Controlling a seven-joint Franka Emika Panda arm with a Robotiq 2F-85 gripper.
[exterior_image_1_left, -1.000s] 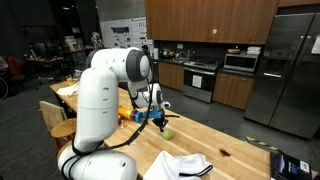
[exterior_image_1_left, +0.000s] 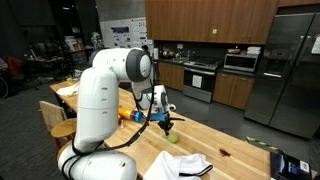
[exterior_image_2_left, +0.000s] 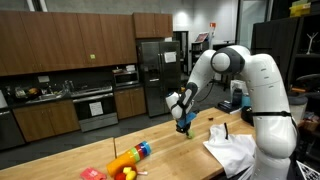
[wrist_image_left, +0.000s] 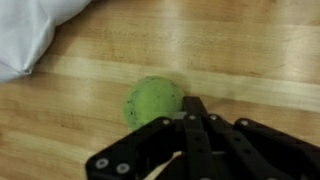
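A round, flat-looking green object (wrist_image_left: 153, 101) lies on the wooden table, left of the fingertips in the wrist view. The same green object (exterior_image_1_left: 172, 138) shows near the middle of the table in exterior view 1. My gripper is shut, its black fingertips low over the table at the object's right edge. Nothing shows between them. Whether they touch the green object I cannot tell. From the other side, the gripper (exterior_image_2_left: 184, 131) appears just beside the green object (exterior_image_2_left: 190, 135).
A white cloth (exterior_image_1_left: 182, 166) is spread on the near part of the table. Colourful toy-like things, including an orange cylinder (exterior_image_2_left: 124, 160), lie on the other side. A small dark item (exterior_image_1_left: 224, 153) and a black object (exterior_image_1_left: 290, 166) lie to the right; bare wood surrounds the green object.
In exterior view 1, the green object has shifted slightly right and toward the camera. My gripper has moved a little the same way, staying close beside it.
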